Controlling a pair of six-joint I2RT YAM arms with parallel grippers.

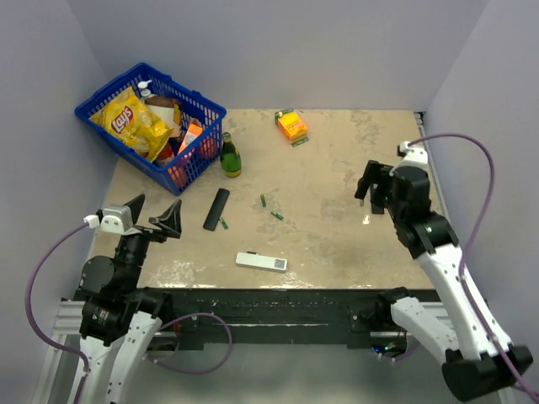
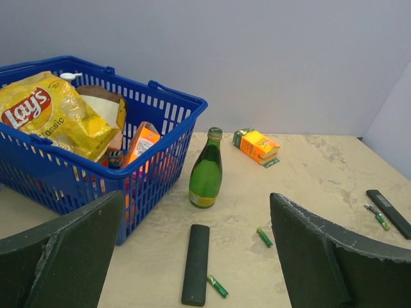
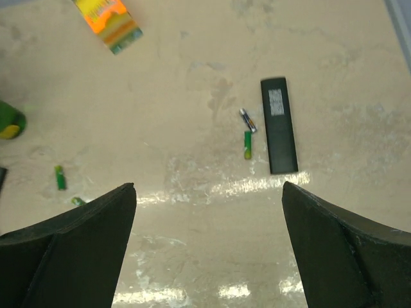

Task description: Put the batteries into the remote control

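A white remote (image 1: 261, 261) lies at the front middle of the table. A black remote (image 1: 216, 209) lies left of centre with a small green battery (image 1: 223, 222) beside it. Two green batteries (image 1: 277, 215) lie near the middle. On the right, a black bar (image 3: 279, 128) lies beside a green battery (image 3: 248, 146) and a dark, silver-ended battery (image 3: 248, 120). My right gripper (image 1: 379, 177) is open, raised over that right group. My left gripper (image 1: 152, 217) is open at the front left, nothing between its fingers.
A blue basket (image 1: 194, 105) of groceries fills the back left, a green bottle (image 1: 231, 160) beside it. An orange-yellow carton (image 1: 292, 124) lies at the back. The middle of the table is mostly clear.
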